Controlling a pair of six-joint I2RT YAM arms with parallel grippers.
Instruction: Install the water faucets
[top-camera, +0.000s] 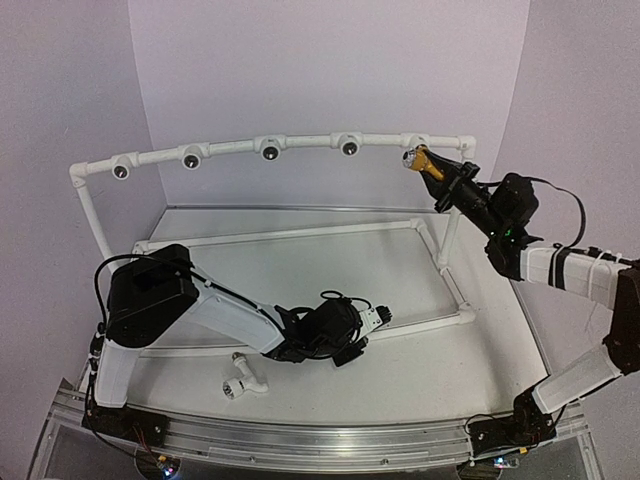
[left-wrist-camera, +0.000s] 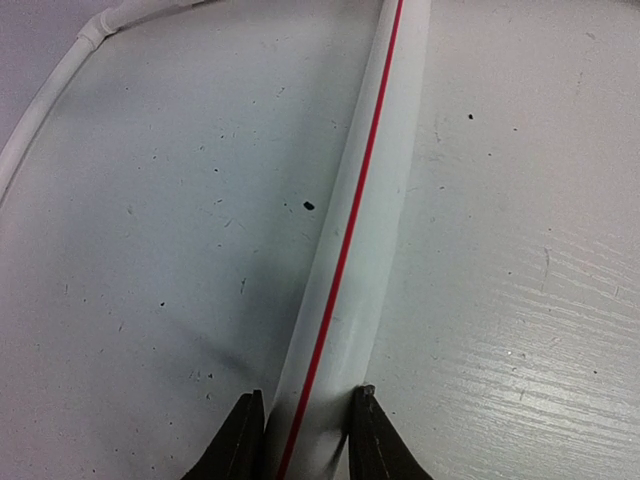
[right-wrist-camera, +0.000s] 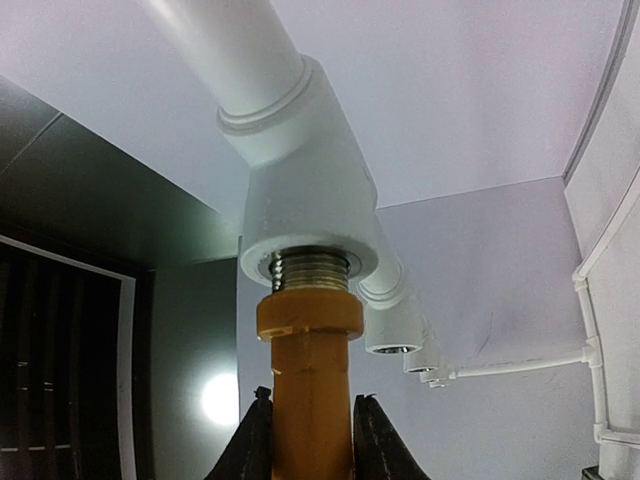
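An orange faucet (top-camera: 420, 160) is in my right gripper (top-camera: 435, 175) at the rightmost fitting on the white pipe rail. In the right wrist view, the faucet (right-wrist-camera: 310, 380) is between the fingers, upright below the white tee (right-wrist-camera: 305, 200), its metal thread partly inside the opening, several rings still visible. My left gripper (top-camera: 360, 335) is low at the front pipe of the lower frame; in the left wrist view its fingers are around the red-striped pipe (left-wrist-camera: 360, 200). A white faucet (top-camera: 245, 385) lies on the floor of the booth, below the left arm.
The upper rail (top-camera: 310, 141) carries several other tee fittings with dark openings. The lower rectangular frame (top-camera: 280, 235) rests on the base. The front right of the floor (top-camera: 450, 370) is clear. Walls enclose the sides and back.
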